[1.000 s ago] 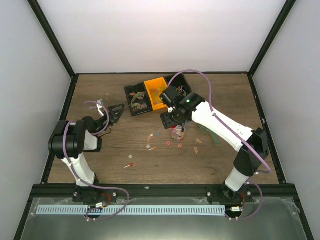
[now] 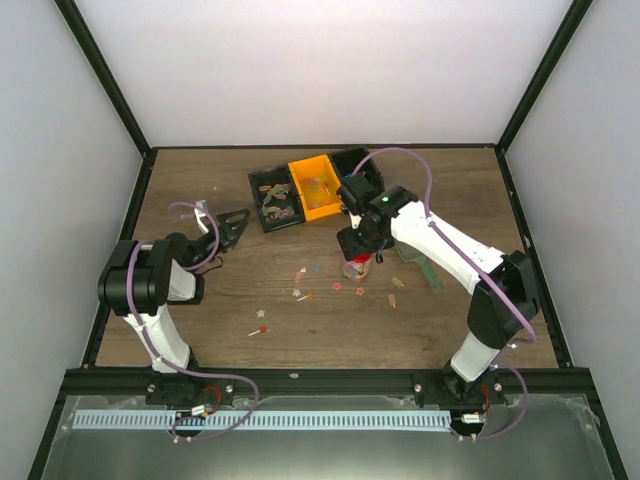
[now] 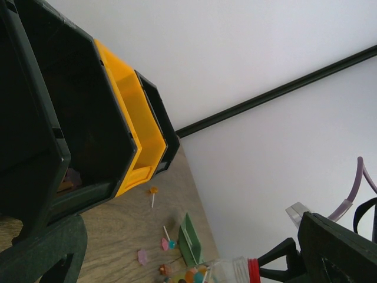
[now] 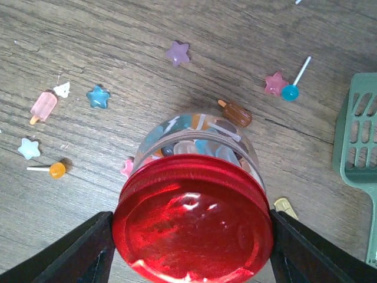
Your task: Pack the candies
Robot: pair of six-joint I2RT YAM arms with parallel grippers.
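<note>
A clear jar (image 4: pixel 203 137) with a red lid (image 4: pixel 193 221) stands among loose candies in the right wrist view, sweets showing inside it. My right gripper is shut on the lid, one finger on each side of it. Whether the lid is loose on the jar I cannot tell. In the left wrist view the same jar (image 3: pixel 227 270) shows at the lower right. My left gripper (image 2: pixel 236 226) stays open and empty at the left of the table. Stars, ice pops and lollipops lie scattered, among them a blue star (image 4: pixel 98 96) and an orange lollipop (image 4: pixel 57 170).
Three bins stand at the back: a black one (image 2: pixel 266 221) with candies, a yellow one (image 2: pixel 321 214), and a black one (image 2: pixel 346 158) partly behind the right arm. A green slotted scoop (image 4: pixel 342 138) lies right of the jar. The table's front left is mostly clear.
My right gripper has moved a little to the right and down, bringing the red lid over the jar. The jar has stayed nearly in place. The left arm is still.
</note>
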